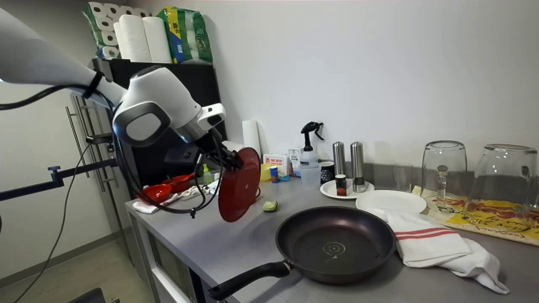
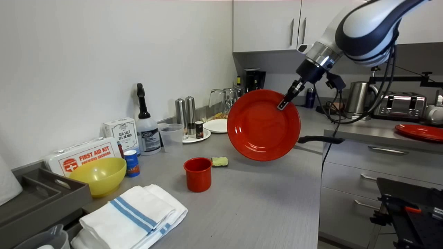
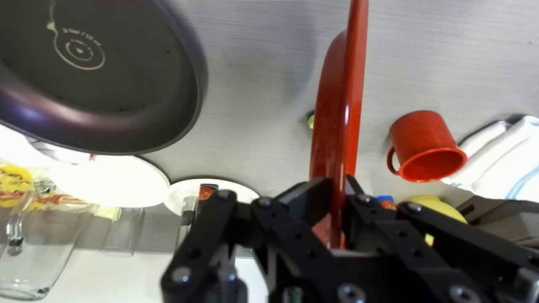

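A red plate (image 2: 262,126) hangs above the counter, tilted nearly on edge, its rim pinched between the fingers of my gripper (image 2: 284,101). In the wrist view the same plate (image 3: 352,91) appears edge-on, running up from between the black fingers. My gripper (image 1: 237,160) is shut on that thin rim at the plate's upper part. Below and to one side, a dark frying pan (image 1: 333,247) rests on the counter. A red mug (image 2: 197,174) stands upright there, apart from the plate. Close to the mug lies a green-yellow sponge (image 2: 220,161).
Folded white towels (image 2: 133,215), a yellow bowl (image 2: 99,174) and a spray bottle (image 2: 147,128) occupy the counter near the wall. Pepper mills, a white paper plate (image 1: 391,202) and glass pitchers (image 1: 444,171) stand along the back. Bare counter (image 2: 257,199) shows in front of the mug.
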